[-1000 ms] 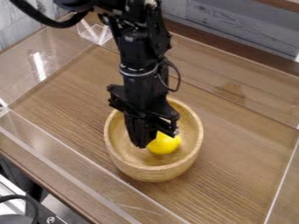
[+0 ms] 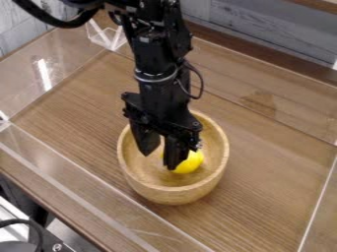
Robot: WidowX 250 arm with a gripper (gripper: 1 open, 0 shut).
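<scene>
A black robot arm hangs down over a tan bowl (image 2: pixel 171 195) in the camera view, its gripper (image 2: pixel 164 150) reaching into the bowl. A yellow object (image 2: pixel 187 164) lies in the bowl, just right of the fingers and partly hidden by them. Whether the fingers touch it or how far apart they stand is hard to tell.
The wooden table (image 2: pixel 270 167) is mostly clear around the bowl. A clear plastic item (image 2: pixel 108 31) stands at the back left. A black cable (image 2: pixel 24 228) shows at the lower left.
The gripper has shifted slightly and its fingers have spread apart, covering more of the yellow object's left side.
</scene>
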